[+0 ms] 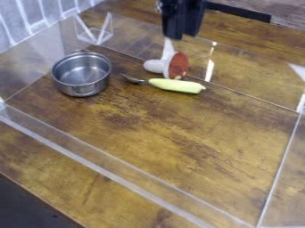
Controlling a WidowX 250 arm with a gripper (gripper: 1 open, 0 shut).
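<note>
A yellow-green corn cob (177,85) lies on the wooden table just in front of a white object with a reddish round face (177,66). A small dark utensil (136,79) lies at the cob's left end. My dark gripper (181,20) is blurred at the top centre, above these things and apart from the cob; I cannot make out how its fingers stand. A steel pot (81,85) sits on the left.
Clear panels or strips border the wooden work area (167,160) on several sides. The middle and front of the table are free. A white slatted edge shows at the top left.
</note>
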